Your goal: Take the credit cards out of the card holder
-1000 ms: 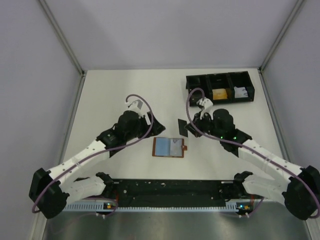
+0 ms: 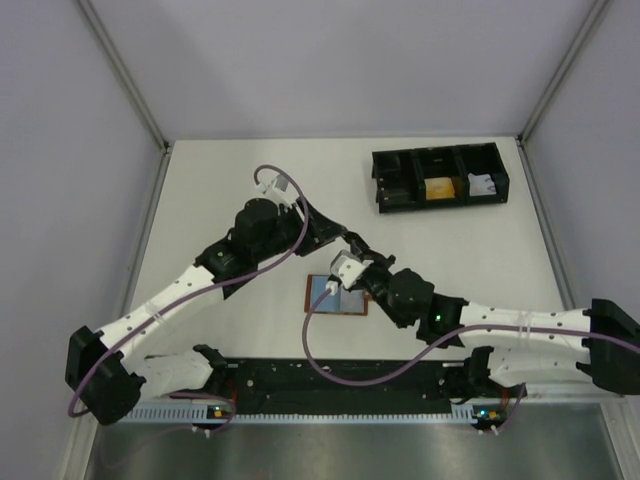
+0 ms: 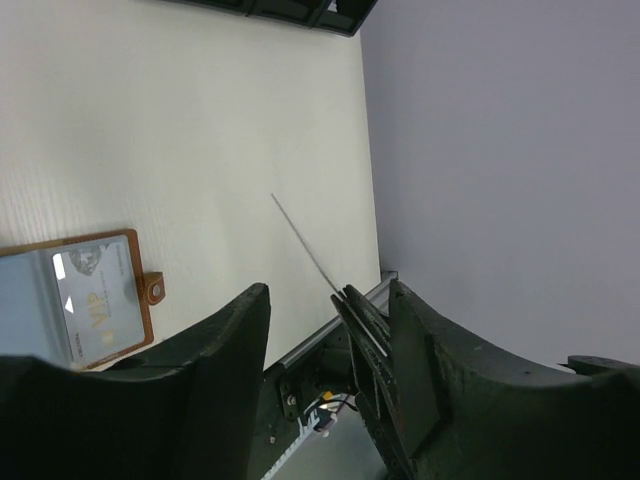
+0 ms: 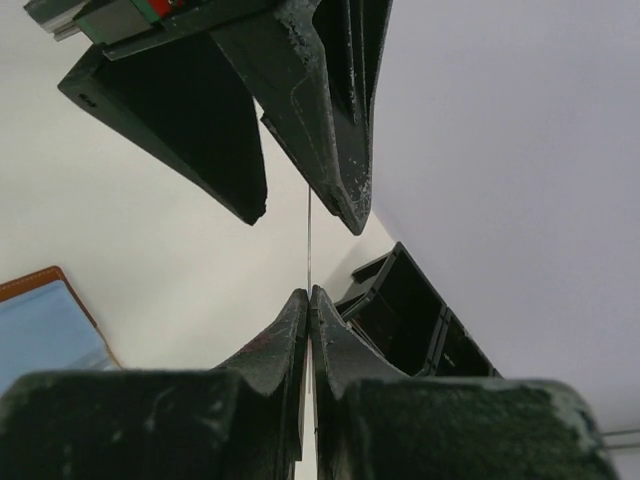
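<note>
A card (image 4: 309, 240), seen edge-on as a thin line, stands up from my right gripper, which is shut on it. In the left wrist view the card (image 3: 302, 238) also shows as a thin pale line rising from the right fingers. My left gripper is partly open, its fingers spread close to the card's far end; nothing shows gripped in it. Both grippers meet above the table, the left gripper (image 2: 344, 233) at the upper left. Below lies the open card holder (image 2: 322, 293), brown-edged with a blue left half. A grey card (image 3: 108, 300) marked VIP sits in its right half.
A black compartment box (image 2: 440, 150) stands at the back right, with a yellow item (image 2: 439, 188) and a white item (image 2: 481, 185) inside. The table's left and back areas are otherwise bare.
The right gripper has moved left with the card and turned it from broadside to edge-on. The left gripper has shifted slightly right and toward the back, closing the gap between the arms.
</note>
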